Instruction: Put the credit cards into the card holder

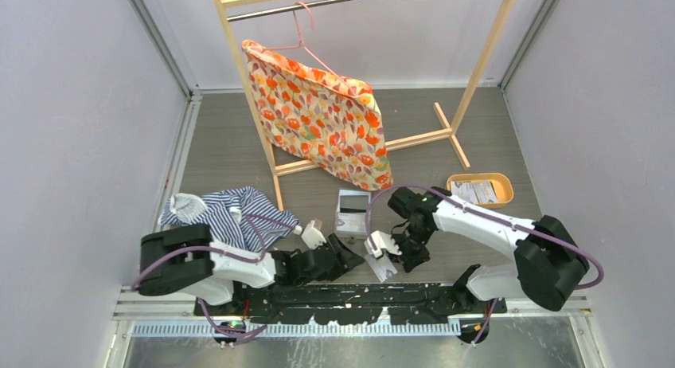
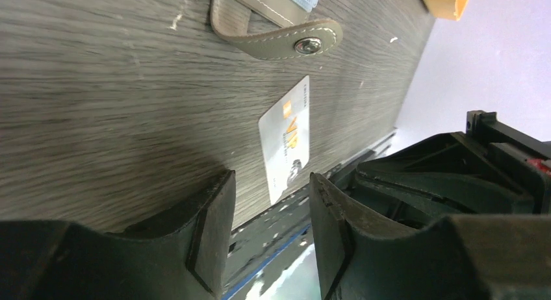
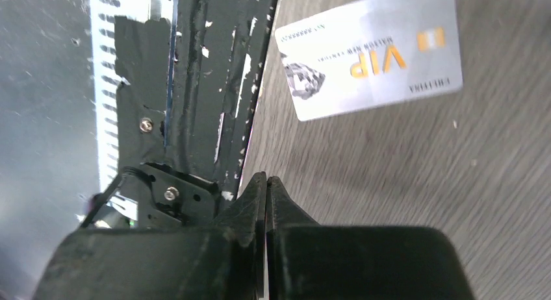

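A white VIP credit card (image 3: 338,73) lies flat on the table, clear of both grippers' fingers. In the right wrist view my right gripper is shut, its tips pressed together with nothing between them, beside the card's short end. My left gripper is open low over the table; in its view the card (image 2: 284,141) shows beyond the gap between the fingers. The card holder (image 1: 353,225) lies open just behind the card in the top view, and its snap strap (image 2: 273,45) shows in the left wrist view.
An orange tray (image 1: 509,194) with more cards stands at the right. Striped cloth (image 1: 247,205) lies at the left, and a floral cloth (image 1: 318,117) hangs from the wooden rack behind. The table's front edge (image 3: 256,86) runs close to the card.
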